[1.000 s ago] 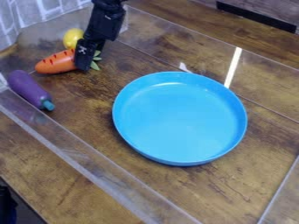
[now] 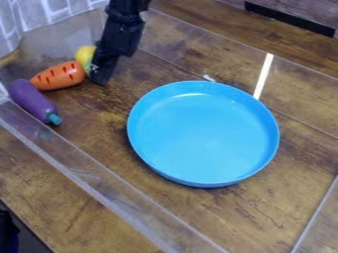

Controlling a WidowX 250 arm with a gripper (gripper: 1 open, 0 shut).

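My black gripper [image 2: 103,67] reaches down from the top, at the upper left, beside a toy carrot [image 2: 57,77] and a yellow object [image 2: 83,54], partly covering the latter. Its fingers look shut; whether anything is between them is hard to tell. The orange carrot lies just left of the fingertips. A purple toy eggplant [image 2: 34,101] lies below it, and a blue round plate [image 2: 203,133] sits at the centre right.
A clear plastic wall [image 2: 93,173] runs along the left and lower left. The wooden surface [image 2: 264,208] is mostly bare around the plate, with a white strip [image 2: 262,75] at the upper right.
The carrot has shifted left and a little down over the last second. My gripper has moved slightly down.
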